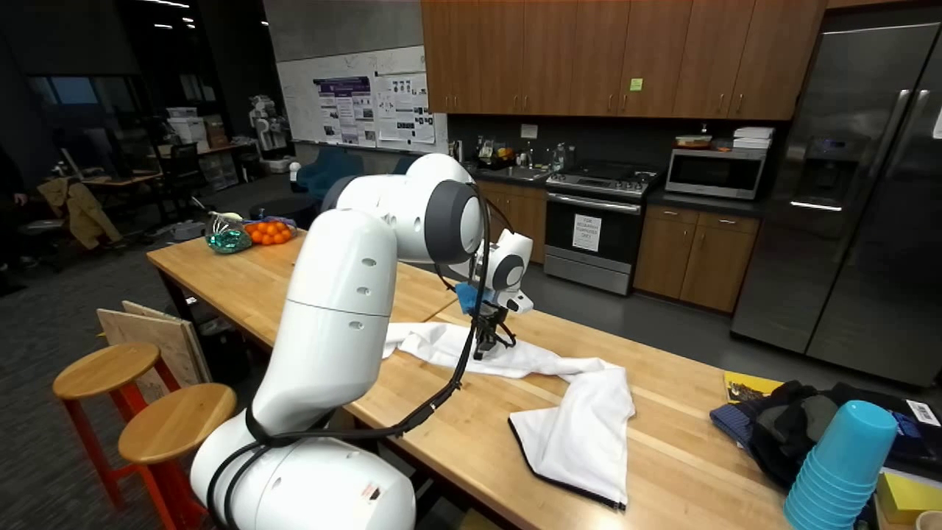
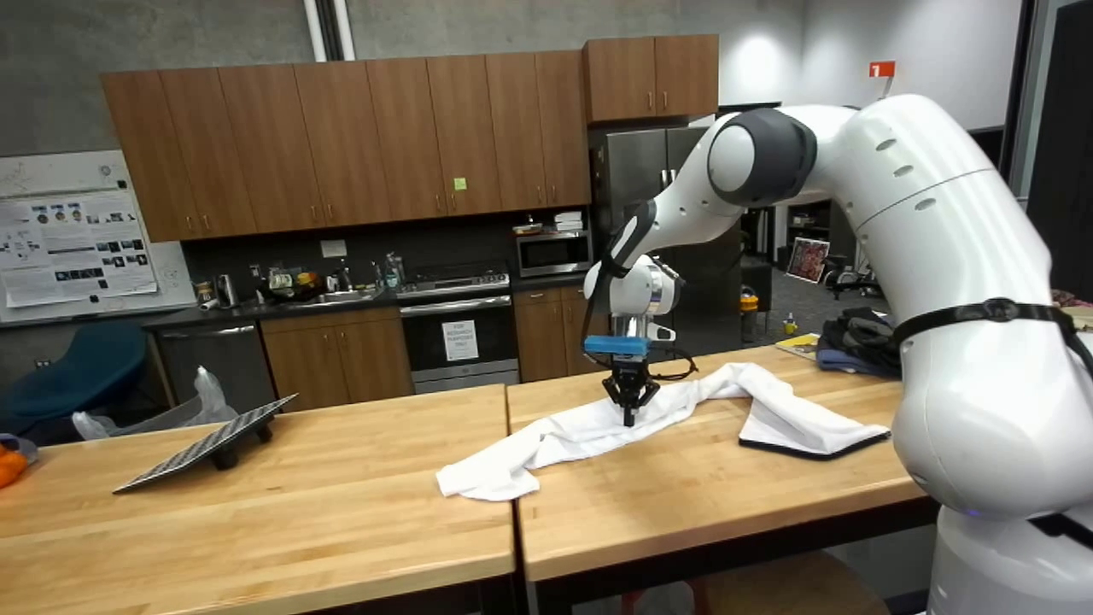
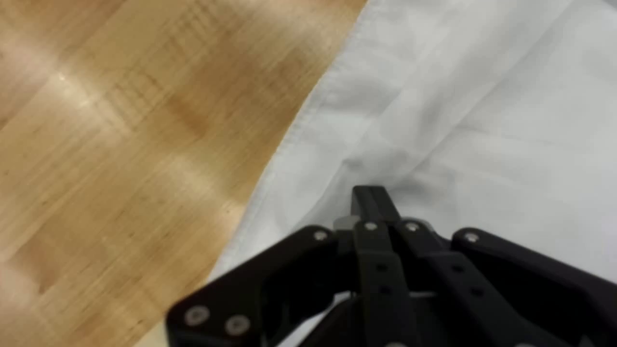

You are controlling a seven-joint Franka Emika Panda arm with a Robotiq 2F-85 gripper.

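A long white cloth (image 1: 592,424) with a dark hem at one end lies bunched across the wooden table, its other end reaching over the seam between two tabletops. My gripper (image 2: 629,418) points down onto the middle of the cloth. In the wrist view the fingers of the gripper are together, their tips touching or just above the white cloth (image 3: 491,156), where small creases run out from them. Whether a fold of fabric is pinched between the tips cannot be seen.
Dark clothes (image 1: 786,424) and a stack of blue cups (image 1: 839,472) occupy the table's right end. A tilted dark panel (image 2: 210,442) stands on the left tabletop. Bare wood (image 2: 656,492) lies in front of the cloth.
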